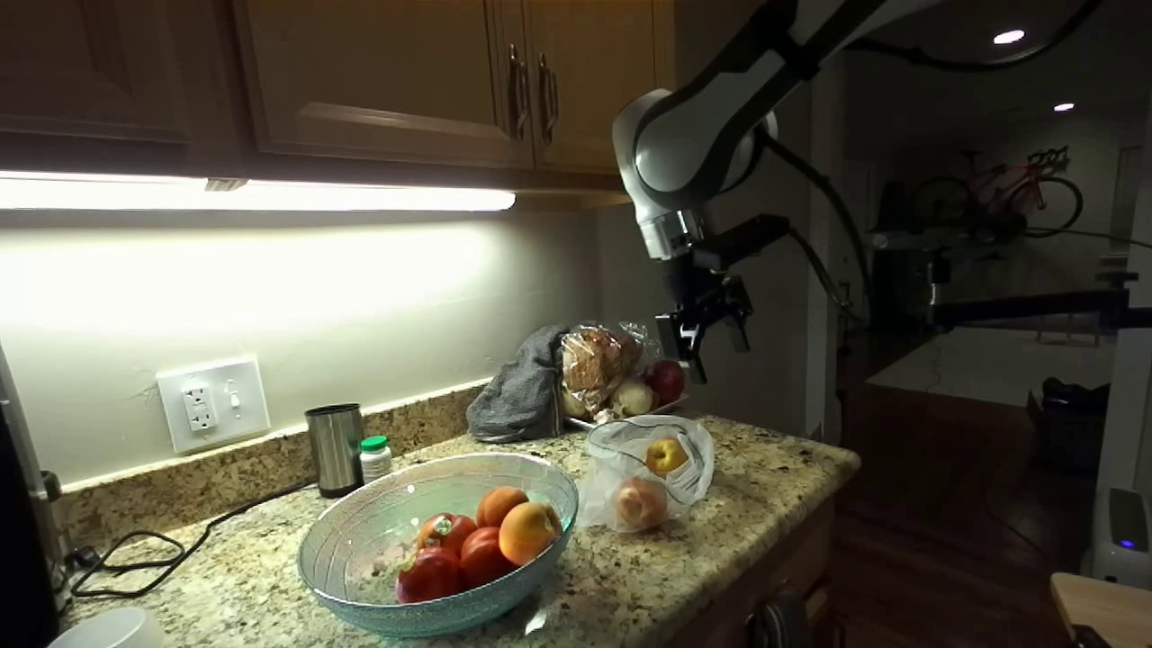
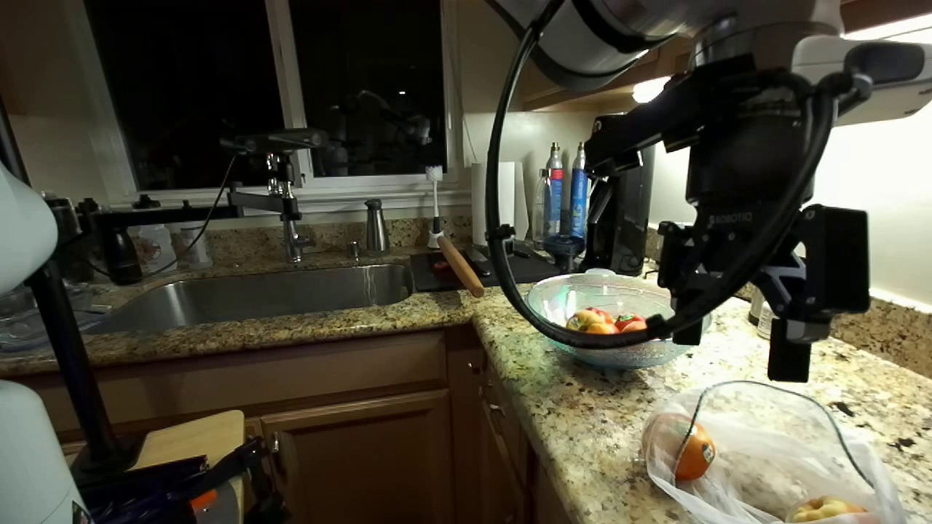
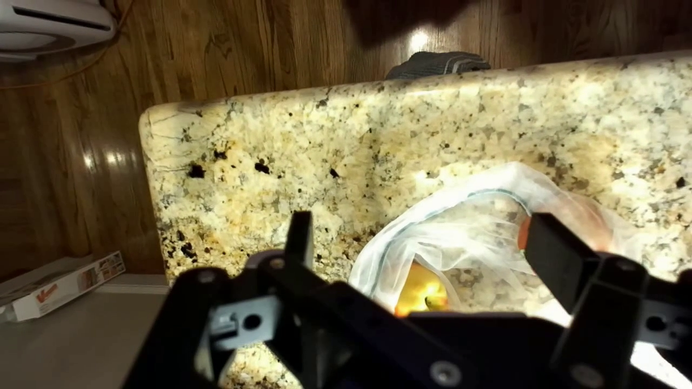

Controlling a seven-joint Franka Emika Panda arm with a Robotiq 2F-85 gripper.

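My gripper hangs open above the counter, nothing between its fingers. Below it lies a white mesh bag, its mouth spread, with a yellow fruit inside and a reddish-orange fruit seen through the mesh. In the wrist view the yellow fruit shows in the gap between my fingers, well beneath them, and one finger covers part of the other fruit. To the bag's left in exterior view 1 stands a wide glass bowl holding several red and orange fruits.
Behind the bag sit a grey cloth, a wrapped loaf and a tray of produce. A steel cup and a green-capped bottle stand by the wall. Bare counter extends to its edge past the bag.
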